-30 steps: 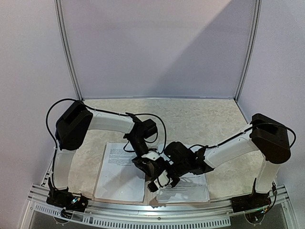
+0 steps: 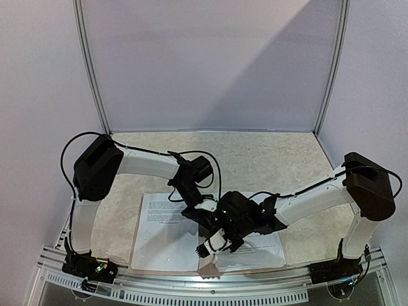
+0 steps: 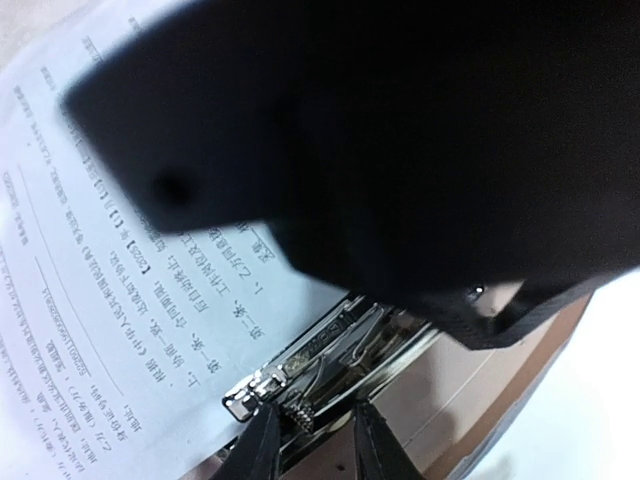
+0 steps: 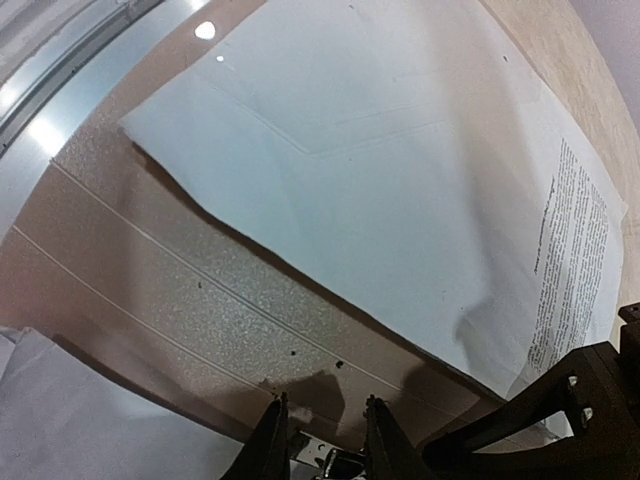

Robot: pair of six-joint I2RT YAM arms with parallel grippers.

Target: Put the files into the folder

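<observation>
An open brown folder [image 2: 209, 268] lies at the front of the table. White printed sheets [image 2: 167, 236] cover its left half, and more paper [image 2: 258, 252] rests on its right half. In the left wrist view, a metal clip [image 3: 305, 358] runs along the folder's spine beside the printed sheets. My left gripper is shut on part of that clip. My right gripper is part open, low over the spine, with a metal end of the clip [image 4: 316, 450] visible between and below its fingers. In the top view both arms hide the clip.
The two arms meet closely over the folder's middle. A metal rail [image 2: 191, 294] runs along the front edge, just before the folder. Behind the arms the table [image 2: 268, 159] is clear.
The folder and its sheets have shifted slightly to the right. The right arm has moved a little rightward, while the left gripper stays near the spine.
</observation>
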